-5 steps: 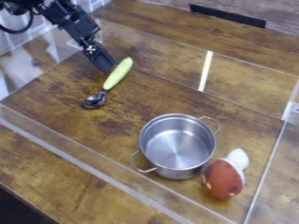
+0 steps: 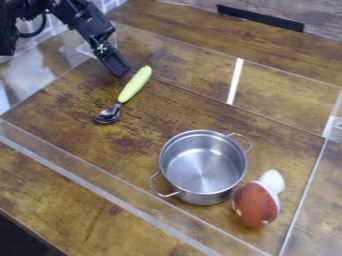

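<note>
My gripper (image 2: 115, 67) is at the upper left, its dark body reaching in from the top left corner, open, just behind a spoon with a pale yellow-green handle (image 2: 134, 83). The spoon's metal bowl (image 2: 108, 114) points toward the lower left on the wooden table. A steel pot (image 2: 202, 167) with two wire handles sits at the lower middle, empty. A red and white toy (image 2: 257, 205), like a mushroom, lies to its right.
The wooden table (image 2: 67, 180) is clear at the lower left and upper right. A white strip (image 2: 235, 80) lies right of the spoon. Clear panel edges run along the table's sides.
The arm has shifted slightly at the upper left. The spoon, pot and toy have not moved.
</note>
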